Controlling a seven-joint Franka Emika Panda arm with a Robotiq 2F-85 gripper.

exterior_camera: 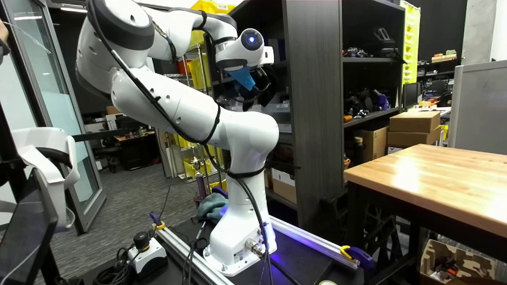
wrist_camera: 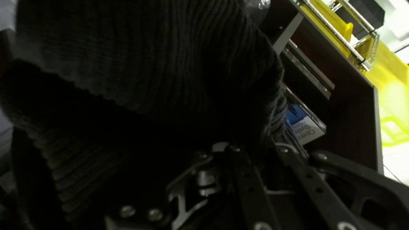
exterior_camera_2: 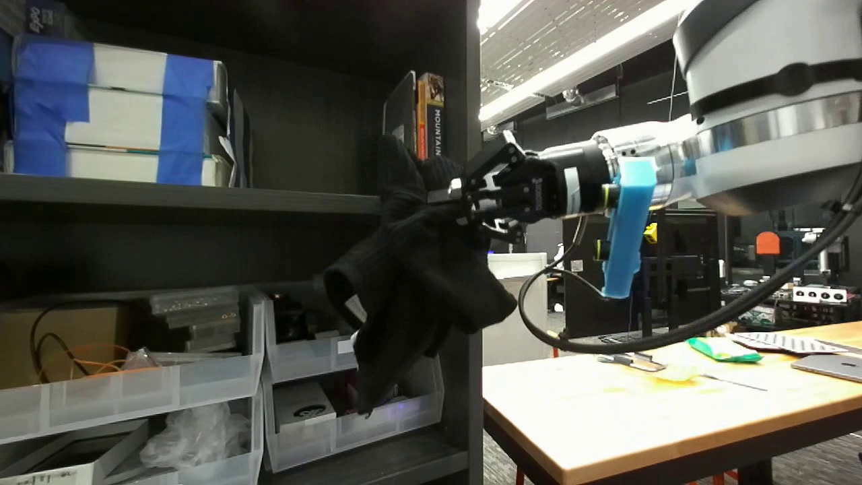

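Observation:
A black ribbed knit cloth (exterior_camera_2: pixel 428 267), perhaps a garment, hangs in loose folds in front of the dark shelf unit (exterior_camera_2: pixel 323 202). My gripper (exterior_camera_2: pixel 457 201) is shut on its upper part, coming in from the right in exterior view 2. In the wrist view the cloth (wrist_camera: pixel 153 61) fills the upper left and middle, and its folds hide much of the fingertips. From exterior view 1, the arm's wrist reaches toward the shelf, and the gripper there is mostly hidden in dark shapes.
Books (exterior_camera_2: pixel 432 113) stand on the upper shelf behind the cloth, with taped boxes (exterior_camera_2: pixel 121 113) to the left. Clear bins (exterior_camera_2: pixel 347 420) fill the lower shelf. The shelf's side panel (exterior_camera: pixel 313 114) rises close to the arm. A wooden table (exterior_camera_2: pixel 646 404) stands at right.

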